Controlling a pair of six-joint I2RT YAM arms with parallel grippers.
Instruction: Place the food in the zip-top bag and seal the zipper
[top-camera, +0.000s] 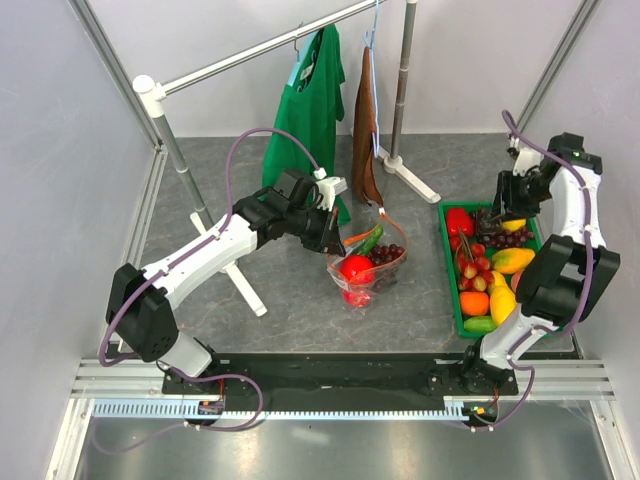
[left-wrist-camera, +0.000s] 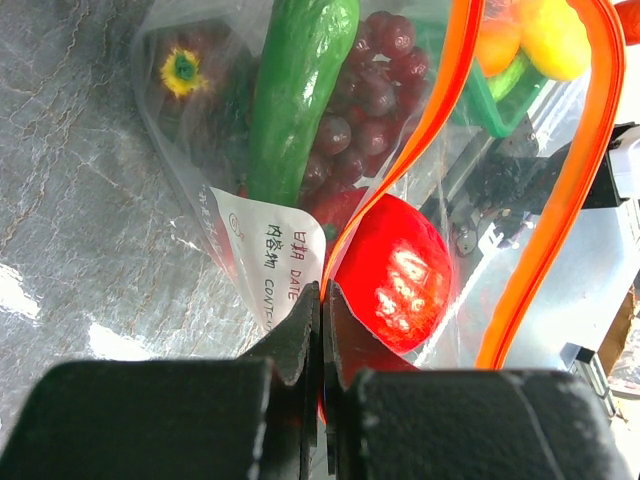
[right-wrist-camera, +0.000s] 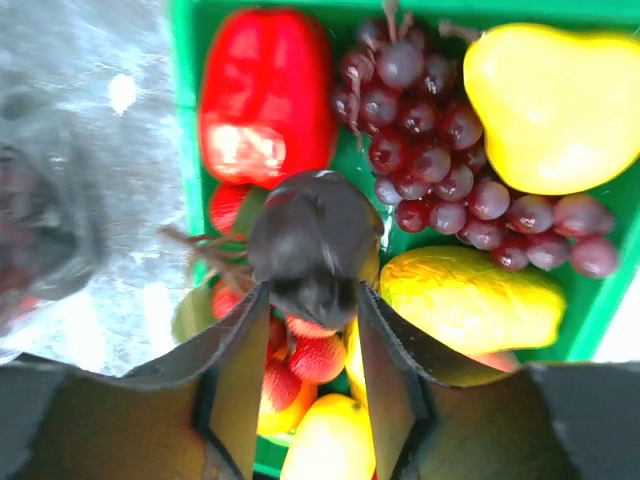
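Note:
The clear zip bag (top-camera: 375, 285) with orange zipper (left-wrist-camera: 540, 260) holds a red tomato (left-wrist-camera: 390, 275), a green cucumber (left-wrist-camera: 300, 95) and dark grapes. My left gripper is shut on the bag's edge at the zipper. My right gripper is over the green tray (top-camera: 448, 290), fingers part open, just at a dark round eggplant-like item (right-wrist-camera: 310, 230); whether it grips it I cannot tell. Around it lie a red pepper (right-wrist-camera: 265, 95), grapes (right-wrist-camera: 440, 150), a yellow pear (right-wrist-camera: 550, 110) and strawberries (right-wrist-camera: 318, 355).
A clothes rack (top-camera: 405, 80) with a green shirt (top-camera: 310, 110) and brown cloth stands behind the bag. Bare grey floor lies left of the bag and between bag and tray.

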